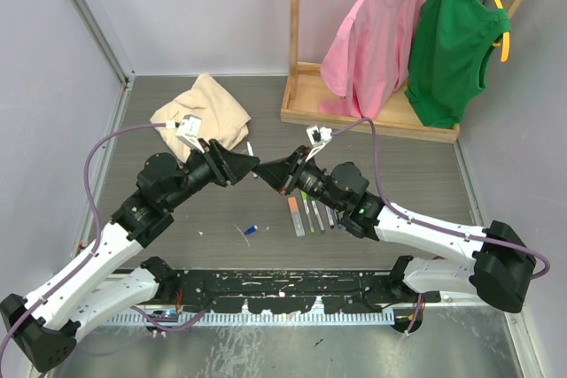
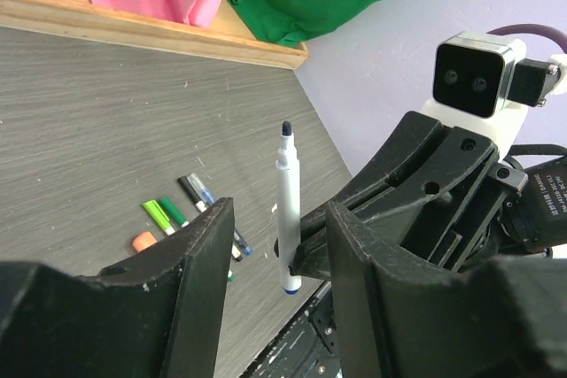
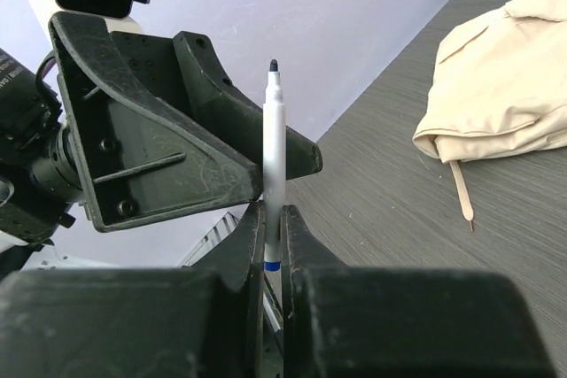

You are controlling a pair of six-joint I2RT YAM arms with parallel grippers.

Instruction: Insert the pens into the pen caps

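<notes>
My right gripper is shut on a white pen (image 3: pixel 275 135), which stands upright with its dark tip pointing up and a blue end at the bottom. In the left wrist view the same pen (image 2: pixel 288 201) appears beyond the gap of my left gripper, whose fingers stand apart. The two grippers nearly meet at mid-table; left fingers (image 3: pixel 221 185) reach right beside the pen, contact unclear. A small blue cap (image 1: pixel 251 229) lies on the table below them. To the right lie several pens (image 1: pixel 317 215) in a row, partly hidden by the right arm.
An orange-topped marker (image 1: pixel 295 216) lies at the row's left end. A beige cloth (image 1: pixel 204 112) rests at the back left. Behind, a wooden rack (image 1: pixel 306 95) carries a pink and a green garment. The table's left front area is clear.
</notes>
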